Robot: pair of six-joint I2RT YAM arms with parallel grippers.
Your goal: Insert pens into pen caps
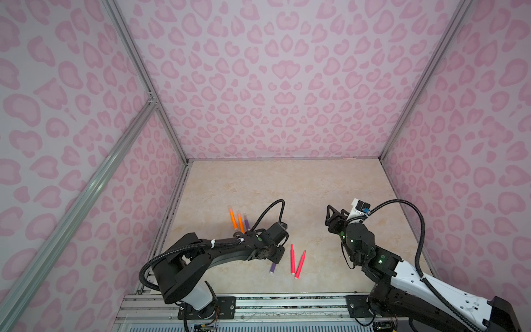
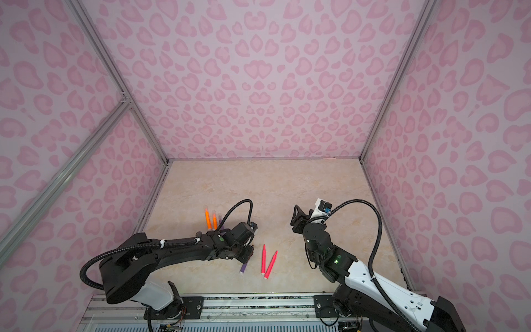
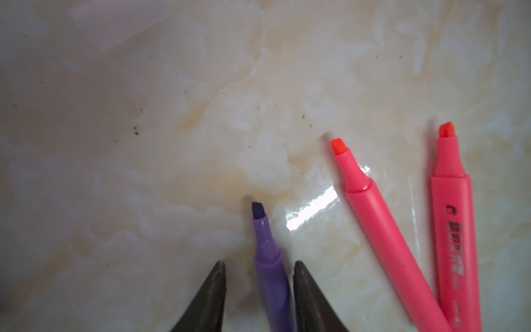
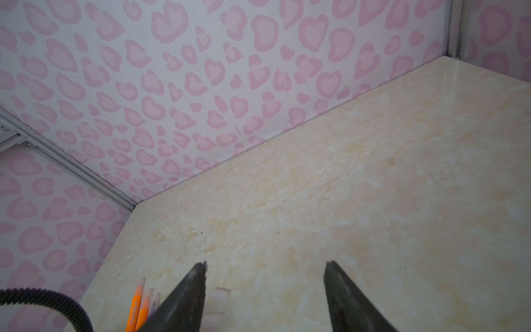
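Observation:
An uncapped purple pen [image 3: 275, 287] lies on the table, dark tip pointing away in the left wrist view. My left gripper is partly open around its barrel, one finger on each side; the right-hand finger [image 3: 303, 287] looks closer to it. Whether either finger touches the pen I cannot tell. To the right are two uncapped pink pens, one slanted [image 3: 387, 243] and one straighter [image 3: 454, 238]. Pale translucent pieces, perhaps caps, show in the left wrist view [image 3: 119, 22] and right wrist view [image 4: 220, 296]. My right gripper stands open and empty above the table.
Two orange pens [image 1: 233, 218] and a purple one [image 1: 246, 223] lie beyond the left arm, partly hidden behind it. The table's back and middle [image 1: 287, 188] are clear. Patterned walls [image 1: 287, 83] enclose the back and sides.

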